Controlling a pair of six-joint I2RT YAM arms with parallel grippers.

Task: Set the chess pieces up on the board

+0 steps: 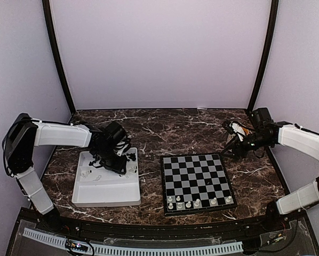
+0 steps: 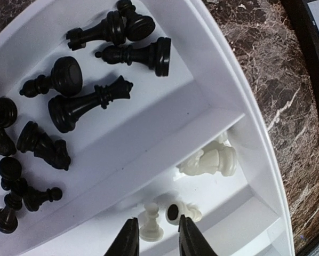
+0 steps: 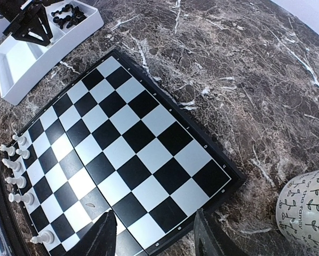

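Note:
My left gripper hangs low in the white tray (image 1: 106, 197), open, its fingers above a lying white piece (image 2: 151, 232) and beside another white piece (image 2: 189, 212). More white pieces (image 2: 207, 160) lie in the same compartment, and several black pieces (image 2: 79, 109) lie in another. On the chessboard (image 1: 194, 178), several white pieces (image 3: 18, 181) stand along the near edge. My right gripper is open above the board's right side, nothing visible between its fingers.
A cream cylindrical object (image 3: 303, 208) with printed lettering stands right of the board. Bare marble table (image 1: 165, 128) lies behind board and tray, with walls around it.

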